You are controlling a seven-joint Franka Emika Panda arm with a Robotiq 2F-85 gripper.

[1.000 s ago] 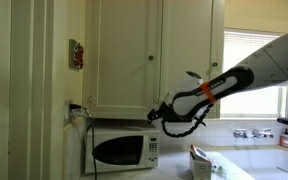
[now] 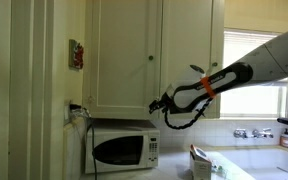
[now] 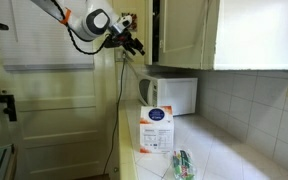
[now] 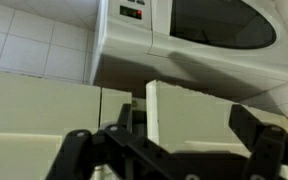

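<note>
My gripper [image 2: 158,105] is by the lower edge of the cream upper cabinet, near where its two doors meet. In the wrist view the open gripper has its black fingers [image 4: 76,145] spread wide, with nothing held between them. One cabinet door [image 4: 189,115] stands slightly proud of its neighbour [image 4: 44,105], and a dark gap shows between them. From the side, the gripper [image 3: 133,46] is in front of the cabinet [image 3: 184,35], where a dark opening shows at the door's edge. Whether a finger touches the door cannot be told.
A white microwave [image 2: 122,148] stands on the counter below the cabinet. An upright box [image 3: 156,130] and a clear plastic bag [image 3: 183,165] are at the counter's near end. The sink [image 2: 269,162] is at right.
My gripper has risen a little and its wrist has tilted slightly in front of the cabinet. The microwave and counter items have not moved.
</note>
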